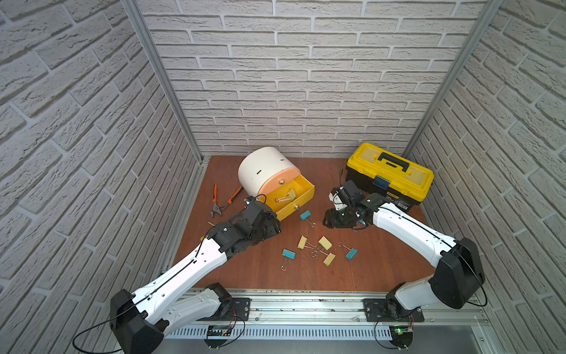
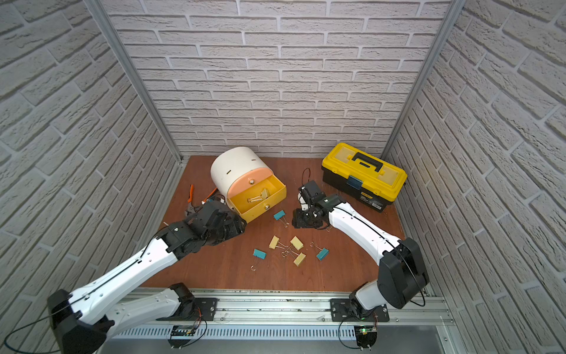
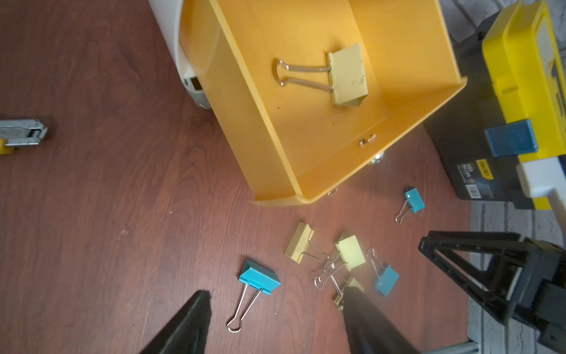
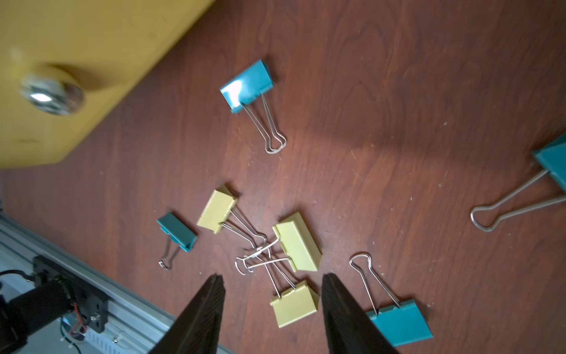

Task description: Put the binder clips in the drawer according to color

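Observation:
The yellow drawer (image 1: pixel 303 191) of the white rounded cabinet (image 1: pixel 262 165) is pulled out, with one yellow binder clip (image 3: pixel 348 76) lying inside. On the table, three yellow clips lie bunched with their wire handles crossing, one being the upright-edged yellow clip (image 4: pixel 299 242). Teal clips are spread around them: a teal clip (image 4: pixel 247 85) near the drawer front, a teal clip (image 3: pixel 259 277) to the left, and a teal clip (image 4: pixel 401 324) to the right. My left gripper (image 1: pixel 276 227), open and empty, hovers by the drawer's left front. Open and empty, my right gripper hangs above the table right of the drawer.
A yellow-and-black toolbox (image 1: pixel 389 171) stands at the back right. Orange-handled pliers (image 1: pixel 215 200) lie left of the cabinet. Another teal clip (image 4: pixel 554 162) shows at the right wrist view's edge. A peach upper drawer (image 1: pixel 277 181) is closed. The front table is mostly clear.

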